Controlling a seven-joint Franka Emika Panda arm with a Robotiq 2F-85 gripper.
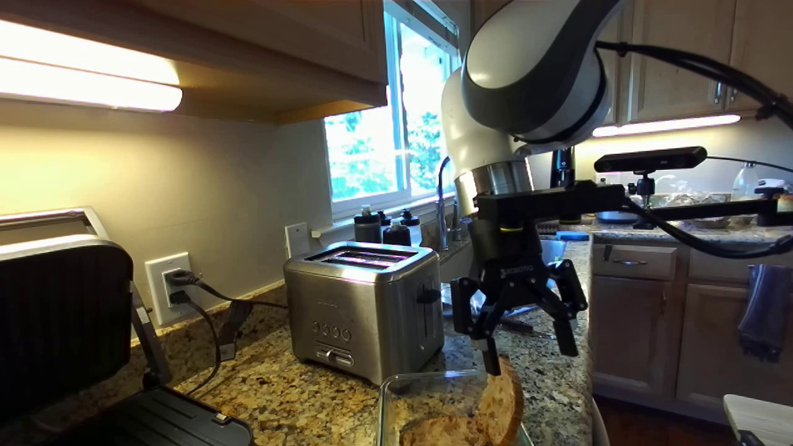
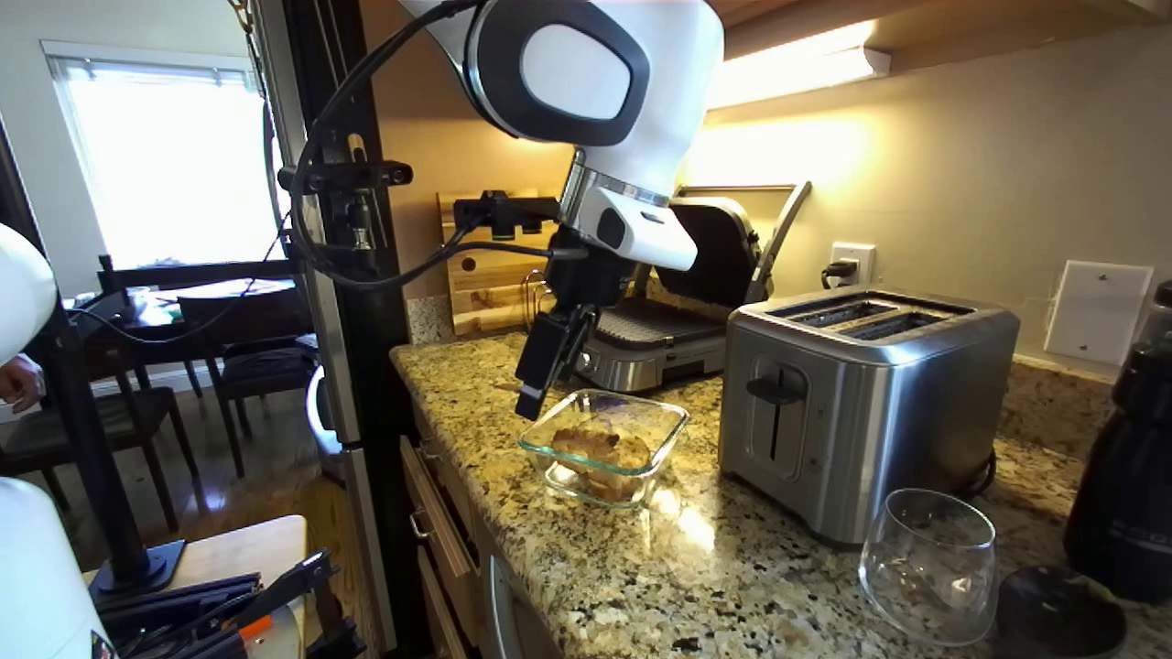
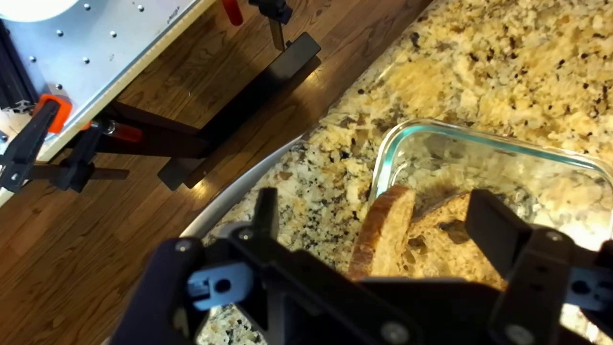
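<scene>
My gripper stands open above the glass dish, its fingers pointing down and nothing held between them. In the glass dish lie two slices of bread. One slice leans upright against the dish's wall on the counter-edge side; the other slice lies flatter beside it. From the wrist, the upright slice shows between my two fingers, while the right finger partly covers the flatter slice. Whether a fingertip touches bread I cannot tell.
A steel toaster with empty-looking slots stands close to the dish. An open grill is behind the dish, and a drinking glass stands before the toaster. The granite counter drops off at its edge.
</scene>
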